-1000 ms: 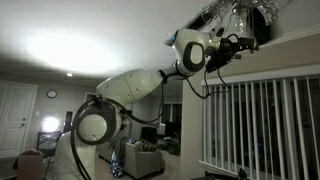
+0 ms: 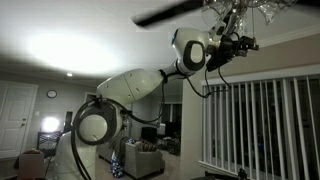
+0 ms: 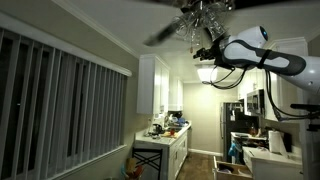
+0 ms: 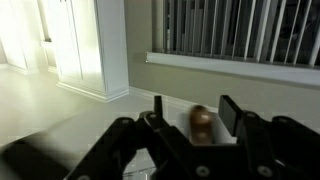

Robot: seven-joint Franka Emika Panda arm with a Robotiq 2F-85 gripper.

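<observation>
High under the ceiling, my gripper (image 2: 243,45) is raised close below a ceiling fan's clear glass light shades (image 2: 240,16). The same glass cluster (image 3: 197,24) hangs above the gripper in exterior view 2. In the wrist view, the gripper is part open, with a gap between its black fingers. A small blurred brown knob-like piece (image 4: 201,126) shows in that gap, nearer the right finger; whether it touches either one I cannot tell. A dark fan blade (image 2: 190,9) slants across the top.
Vertical blinds (image 2: 255,125) cover the window wall below. White cabinets (image 3: 154,85) and a kitchen counter (image 3: 270,157) stand farther off. A grey armchair (image 2: 144,160) is in the room behind. Loose black cables (image 2: 210,80) hang along the arm.
The arm has kept nearly the same pose. The fan's blade and glass shades have shifted; a blade now crosses left of the shades, where none showed a second ago.
</observation>
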